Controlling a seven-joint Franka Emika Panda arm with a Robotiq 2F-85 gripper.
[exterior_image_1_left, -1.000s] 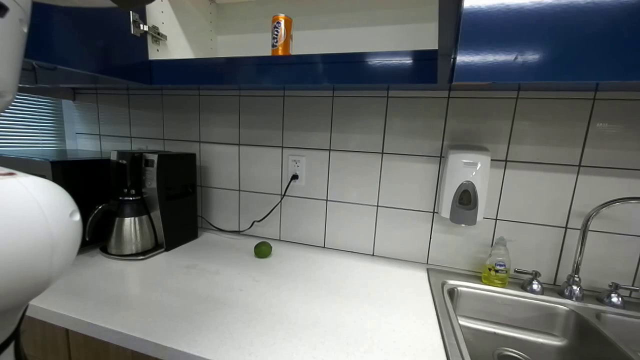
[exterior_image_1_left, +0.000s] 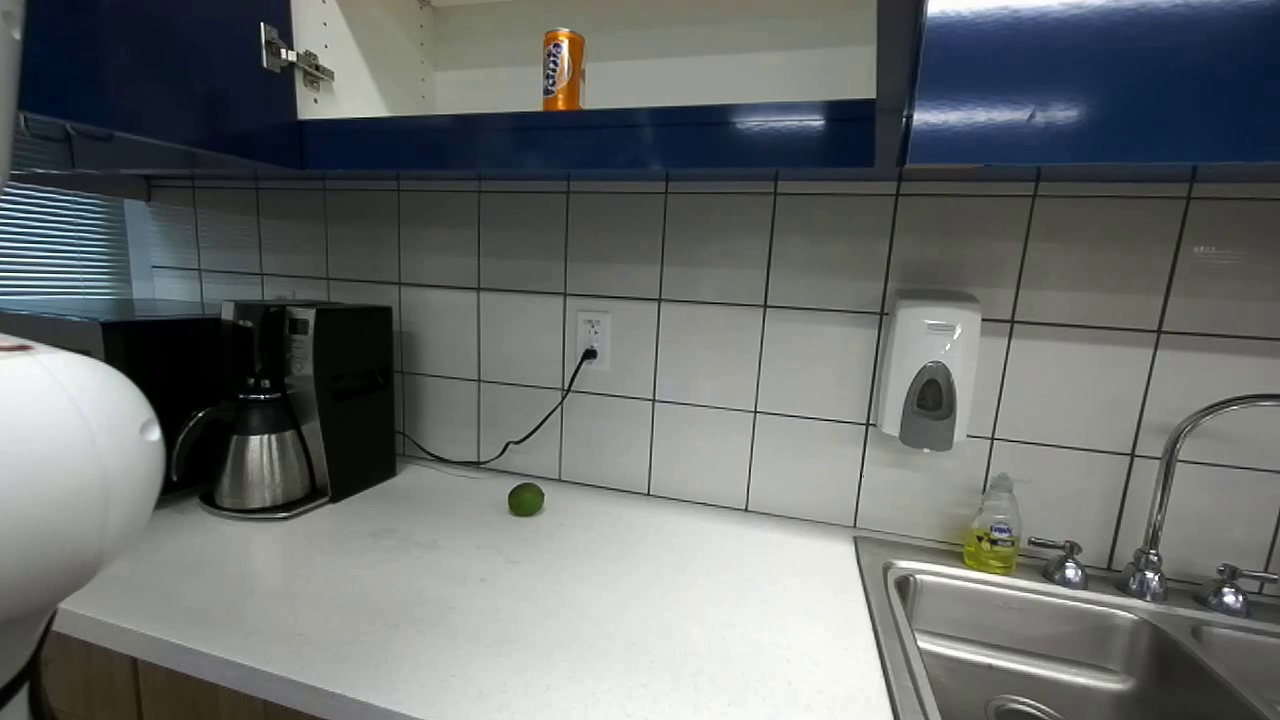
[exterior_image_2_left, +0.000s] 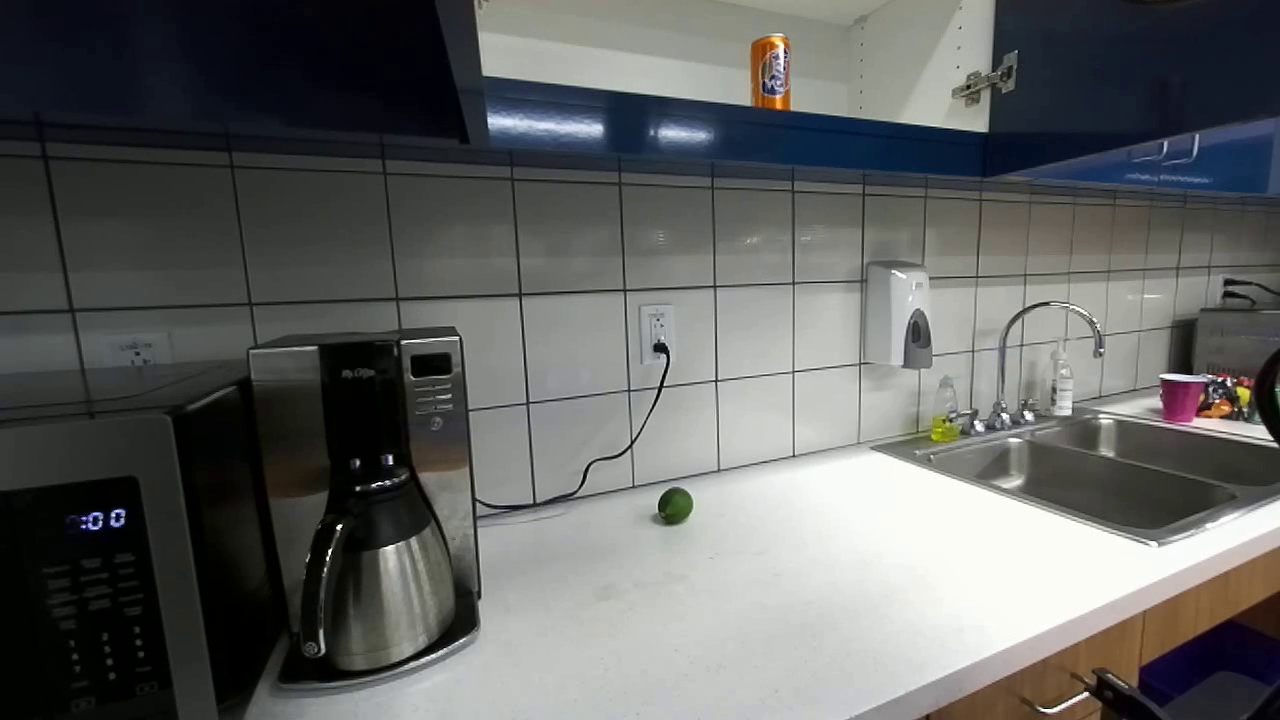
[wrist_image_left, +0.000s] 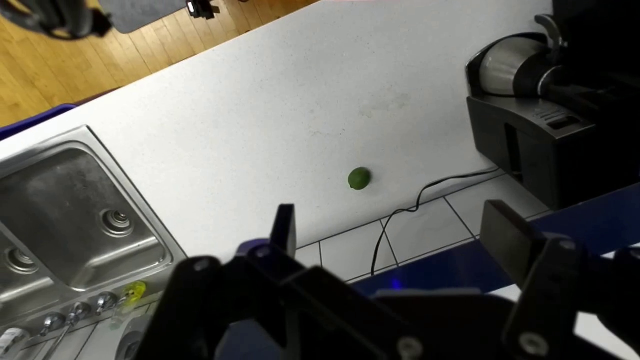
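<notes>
A green lime (exterior_image_1_left: 525, 499) lies alone on the white counter near the tiled wall, in view from both exterior cameras. An orange Fanta can (exterior_image_2_left: 770, 72) stands upright on the shelf of the open upper cabinet. In the wrist view my gripper is open, its two fingers wide apart with nothing between them. It is high over the counter, looking down past the blue cabinet edge, and the lime (wrist_image_left: 359, 178) appears well below it. Neither exterior view includes the gripper; only a white part of the arm (exterior_image_1_left: 72, 468) is visible at the left.
A coffee maker (exterior_image_2_left: 434, 480) with a steel carafe stands beside the microwave (exterior_image_2_left: 84, 564). Its black cord (exterior_image_1_left: 528, 437) runs to a wall outlet. A metal sink (exterior_image_1_left: 1032, 642) and a dish soap bottle (exterior_image_1_left: 993, 528) are on the right. The cabinet shelf's blue edge (exterior_image_1_left: 588, 137) overhangs the counter, whose middle is bare.
In exterior view 1 the upper part of the arm has drawn back towards the left edge, and the dark part at the top is out of view. The lime and can have not moved.
</notes>
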